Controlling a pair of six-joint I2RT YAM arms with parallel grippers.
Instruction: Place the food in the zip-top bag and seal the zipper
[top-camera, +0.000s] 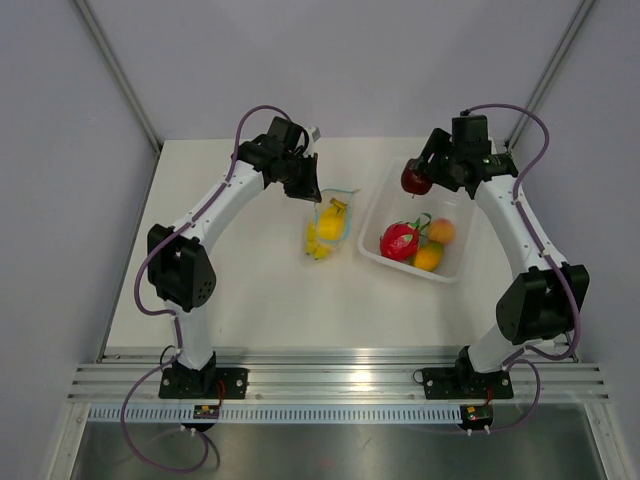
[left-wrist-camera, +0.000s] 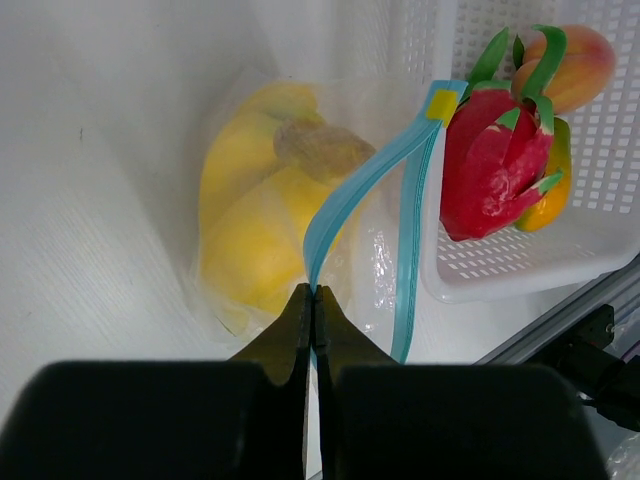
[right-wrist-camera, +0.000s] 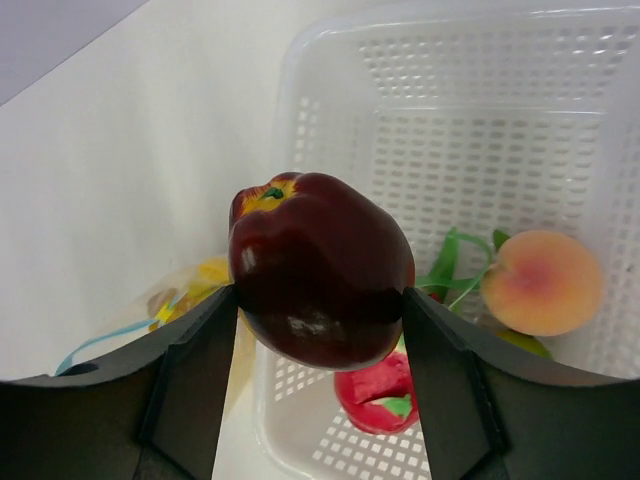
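Observation:
The zip top bag (left-wrist-camera: 250, 240) with yellow food inside stands on the table; my left gripper is shut at the blue zipper strip (left-wrist-camera: 340, 210) on its rim. My right gripper is shut on a dark red apple-like fruit (right-wrist-camera: 315, 260), held above the white basket (right-wrist-camera: 460, 60). In the basket lie a red dragon fruit (top-camera: 398, 240), a peach (right-wrist-camera: 540, 280) and a yellow mango (top-camera: 428, 256).
The basket stands just right of the bag. The table is clear to the left of and in front of the bag.

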